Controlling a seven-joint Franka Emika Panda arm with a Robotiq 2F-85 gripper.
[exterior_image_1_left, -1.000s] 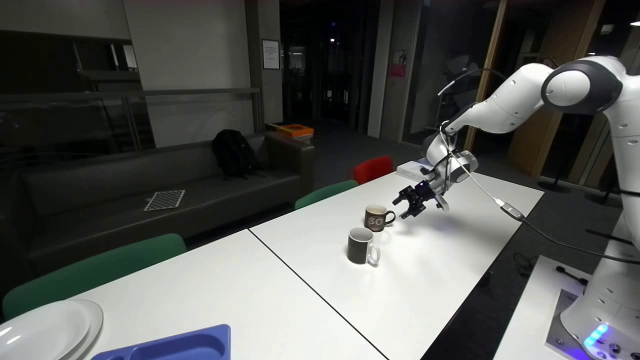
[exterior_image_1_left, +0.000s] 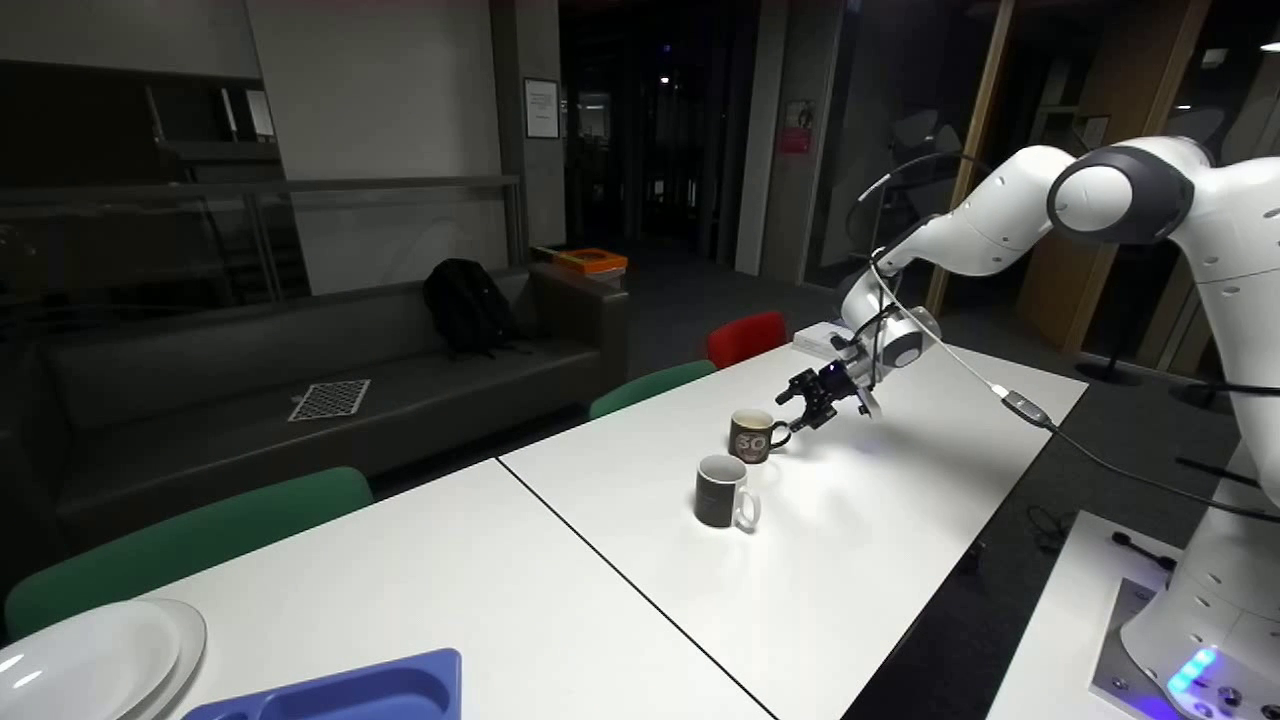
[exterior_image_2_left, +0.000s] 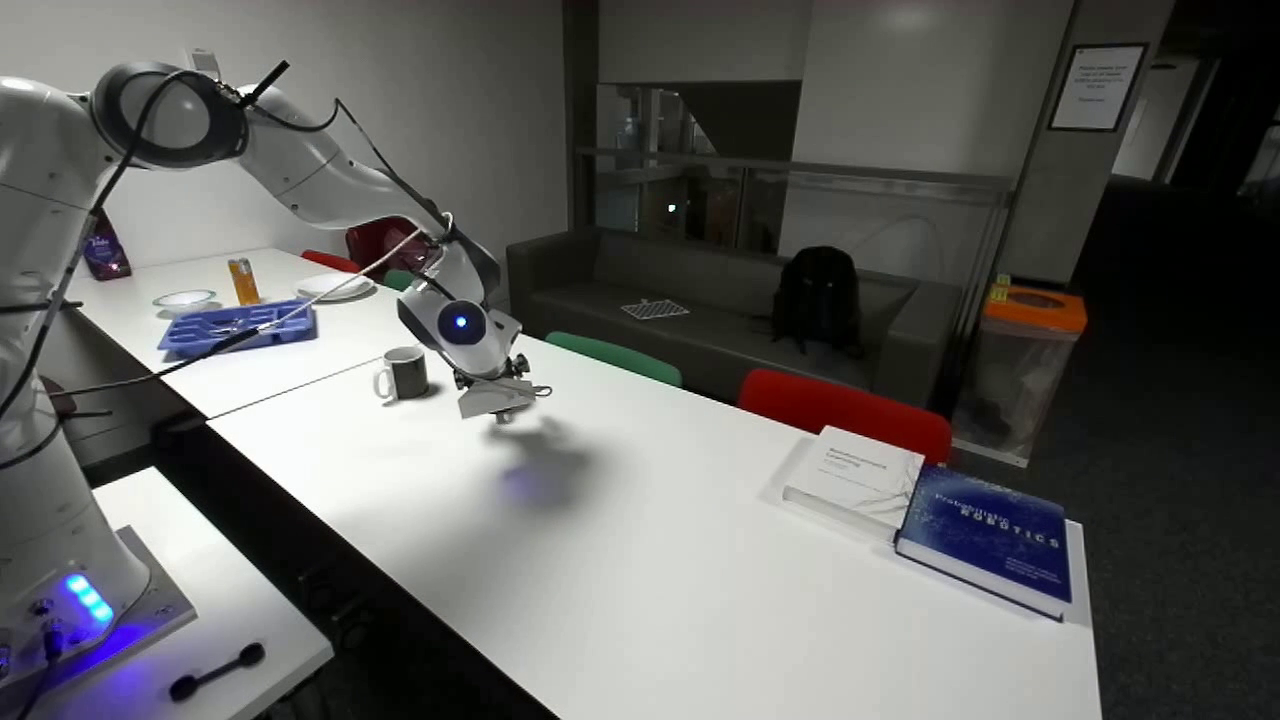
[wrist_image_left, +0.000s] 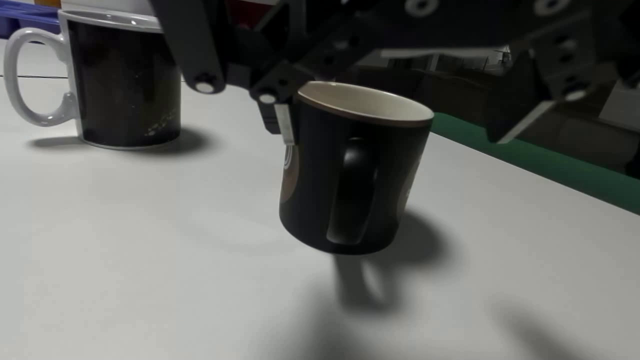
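A dark mug with a "30" print (exterior_image_1_left: 750, 439) stands upright on the white table (exterior_image_1_left: 624, 516), its handle turned toward my gripper (exterior_image_1_left: 792, 412). In the wrist view the same dark mug (wrist_image_left: 312, 180) shows its handle facing the camera and its pale inside. My open gripper hangs close to it with nothing held; the left finger (wrist_image_left: 286, 123) overlaps the rim's left side in the picture, and the right one (wrist_image_left: 519, 114) is well clear. A second mug, black with a white handle (exterior_image_1_left: 717, 494), stands upright nearby, also at the wrist view's left.
A blue tray (exterior_image_2_left: 258, 336) and white plates (exterior_image_1_left: 84, 660) lie at one end of the tables. Books (exterior_image_2_left: 984, 540) occupy the other end. Chairs line the far side; between the books and the dark mug the tabletop is clear.
My arm has moved a short way left in exterior view 1, bringing the gripper nearer to the "30" mug's handle. Both mugs are where they were.
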